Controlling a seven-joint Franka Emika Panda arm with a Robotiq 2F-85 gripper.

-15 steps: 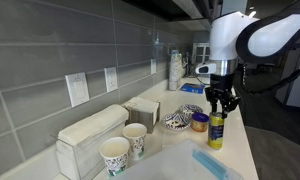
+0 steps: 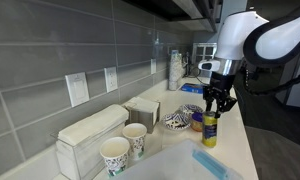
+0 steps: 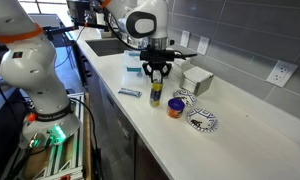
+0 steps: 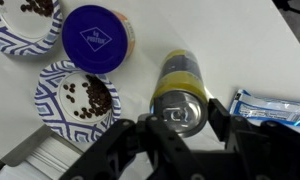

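A yellow can (image 2: 210,130) with a metal top stands upright at the counter's edge side. My gripper (image 2: 214,108) is over its top, shut on it; in the wrist view dark fingers (image 4: 220,118) flank the cap. Exterior view 2 has the can (image 3: 156,94) beneath the gripper (image 3: 157,76), close to the blue-lidded jar (image 3: 175,107). Whether the can's base touches the counter, I cannot tell.
Two patterned plates hold dark beans, one (image 4: 54,112) beside the jar. A blue-and-white packet (image 4: 275,110) lies on the counter's other side. Paper cups (image 2: 115,154) and a white box (image 2: 90,138) line the wall. Bare counter (image 3: 205,150) extends past the plates.
In exterior view 1 the can and gripper have shifted together slightly left and a little up in the picture, bringing the can nearer the blue-lidded jar. Jar, plates and cups have stayed put.
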